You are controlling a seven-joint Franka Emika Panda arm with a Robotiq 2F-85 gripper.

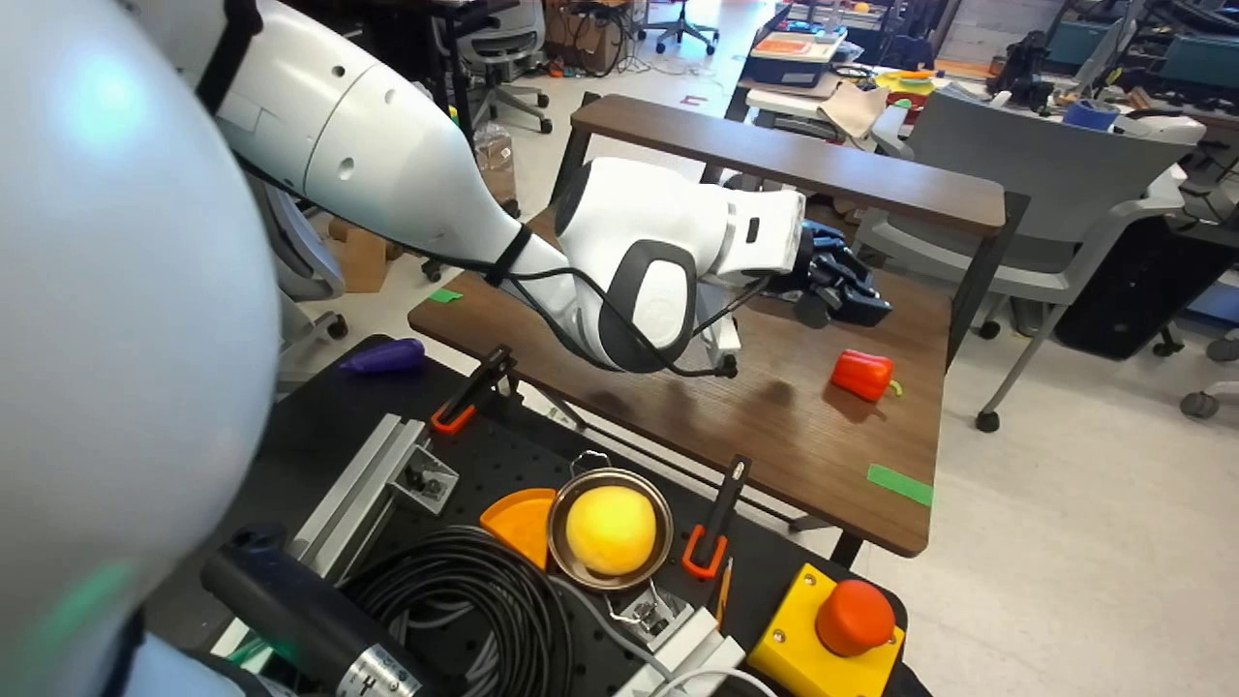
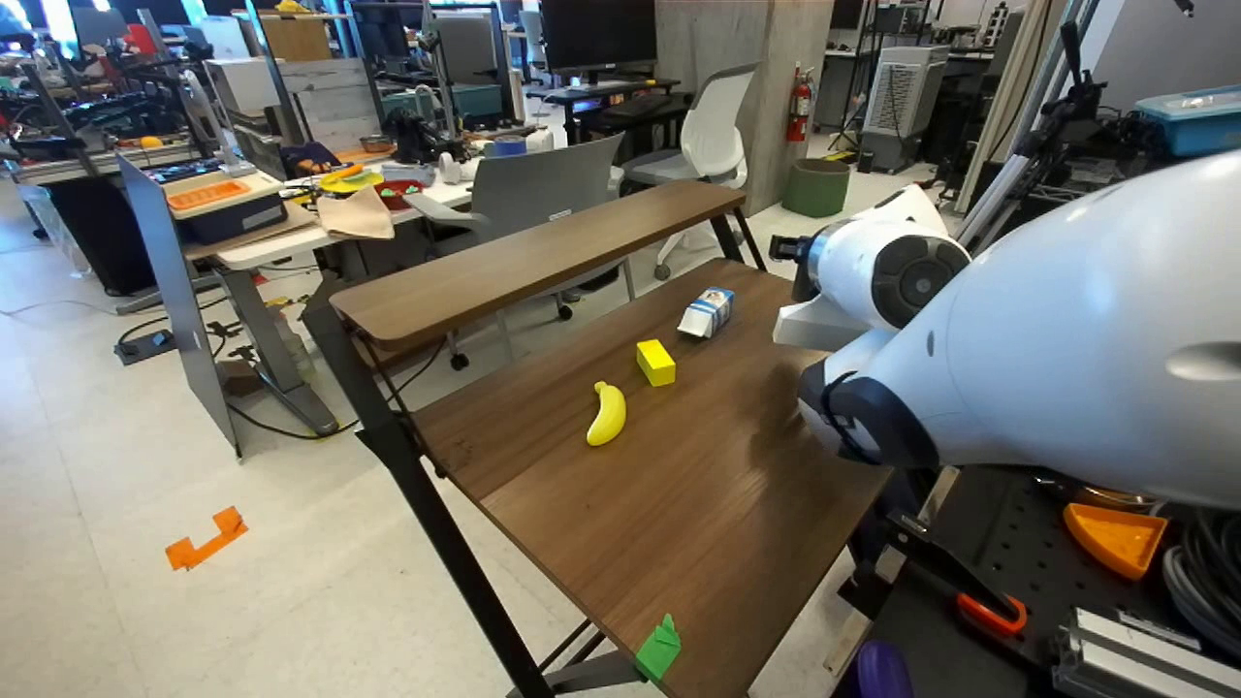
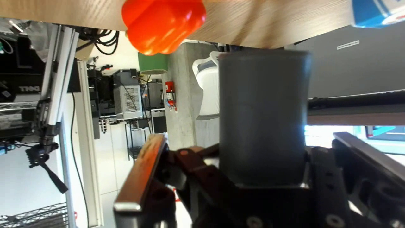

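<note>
My gripper (image 1: pixel 854 290) hangs over the table on the side towards the shelf. A dark grey cylinder (image 3: pixel 262 117), perhaps a cup, shows between its widely spaced finger links in the wrist view. Its lower end (image 1: pixel 813 312) points down towards the tabletop, apart from it. The contact at the fingertips is hidden. A red pepper (image 1: pixel 862 376) lies on the table to the right of the gripper; the wrist view shows the pepper (image 3: pixel 161 24) at the top edge. In exterior view 2 the arm covers most of the gripper (image 2: pixel 791 249).
On the table (image 2: pixel 652 523) lie a yellow banana (image 2: pixel 606 414), a yellow block (image 2: pixel 656 363) and a blue-and-white carton (image 2: pixel 706 313). A raised shelf (image 1: pixel 801 157) spans the far side. A pot (image 1: pixel 659 558) with a yellow ball stands on the nearby black surface.
</note>
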